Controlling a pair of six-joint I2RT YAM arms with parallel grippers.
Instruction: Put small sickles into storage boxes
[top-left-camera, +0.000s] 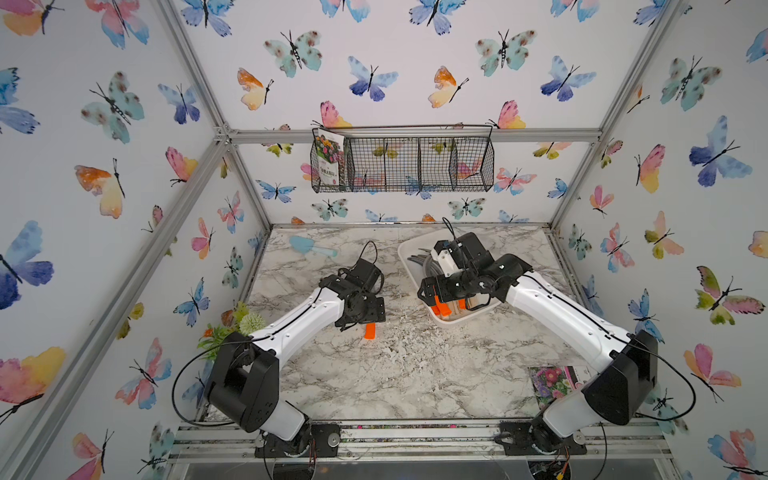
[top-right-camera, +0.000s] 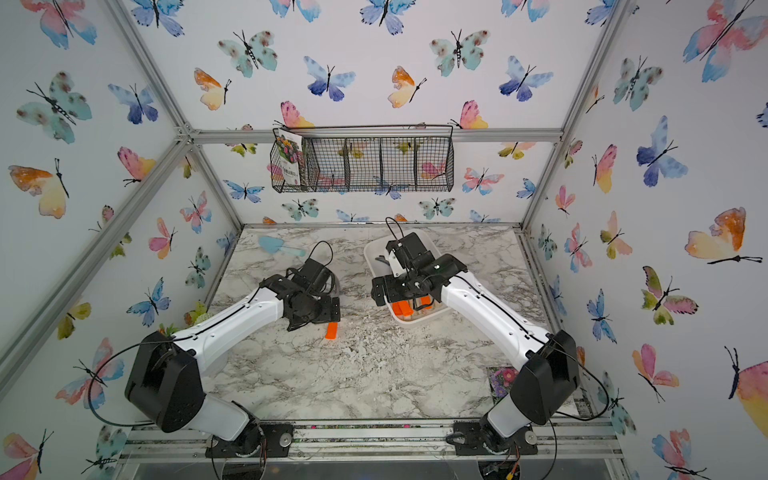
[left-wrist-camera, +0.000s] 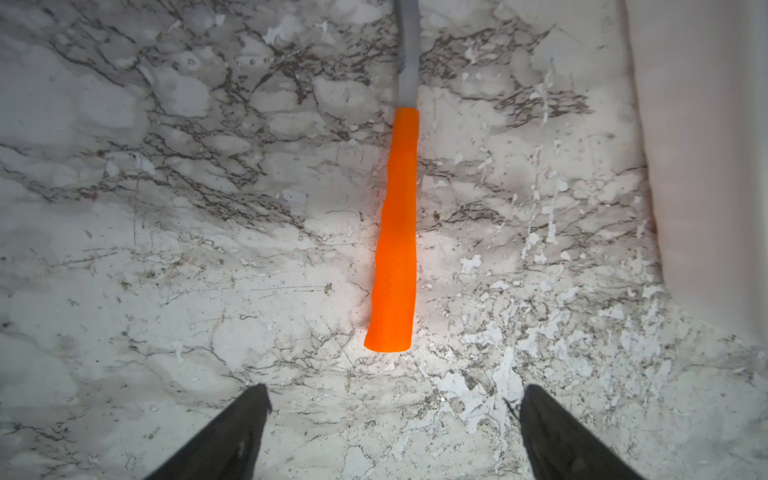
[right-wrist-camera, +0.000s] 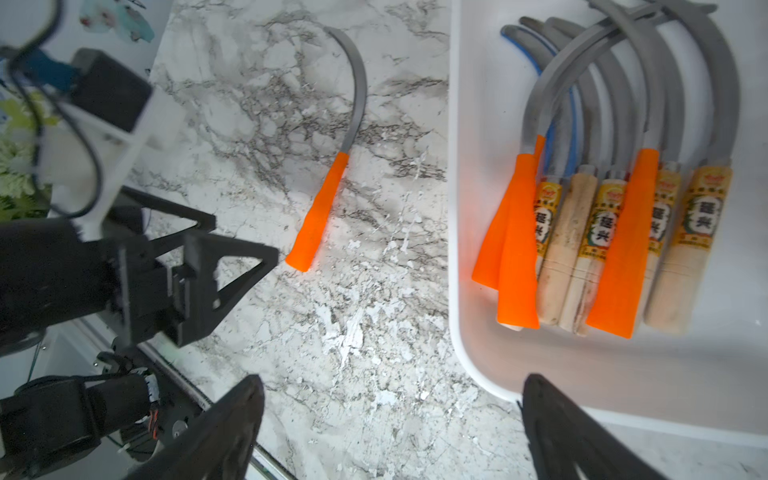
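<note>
One sickle (left-wrist-camera: 394, 240) with an orange handle lies on the marble table, its grey blade pointing away. My open left gripper hovers over it, fingertips near the handle's lower end in the left wrist view, holding nothing. A white storage box (right-wrist-camera: 454, 240) stands to its right, holding several sickles (right-wrist-camera: 640, 232) with orange or wooden handles, bunched side by side. My open right gripper hangs above the box's left front edge, with nothing between its fingers.
A light blue scoop (top-left-camera: 302, 245) lies at the back left, a plant (top-left-camera: 240, 324) at the left edge and a printed booklet (top-left-camera: 548, 384) at the front right. A wire basket (top-left-camera: 400, 160) hangs on the back wall. The front middle is clear.
</note>
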